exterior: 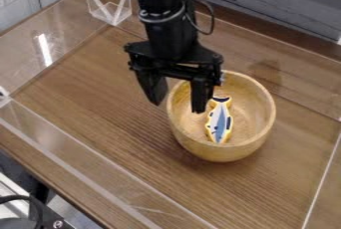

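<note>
A black robot arm hangs from the top centre, its gripper (178,92) open, one finger over the left rim of a light wooden bowl (240,145) and the other over the bowl's interior. In the bowl, below and right of the gripper, lies a small white, yellow and blue object (218,120), longer than it is wide, with a dark patch at its upper end.
The wooden table (94,123) is largely clear left of and in front of the bowl. A clear plastic bracket (110,4) stands at the back left. A black cable (30,208) lies at the lower left corner.
</note>
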